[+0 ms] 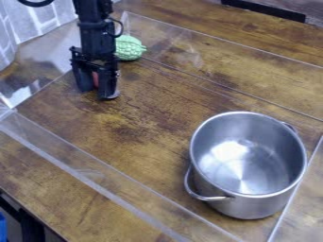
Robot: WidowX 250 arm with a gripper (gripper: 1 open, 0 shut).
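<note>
My black gripper [96,74] is low over the wooden table at the upper left, its fingers around a small object with red and silver parts, mostly hidden by them; whether it grips that object I cannot tell. A pale green textured object [130,47] lies just behind the gripper. A large steel pot [247,161] with side handles stands at the lower right, well apart from the gripper.
The middle of the wooden table [151,132] is clear. Transparent strips or panels run along the left and front sides. A dark edge runs along the back right.
</note>
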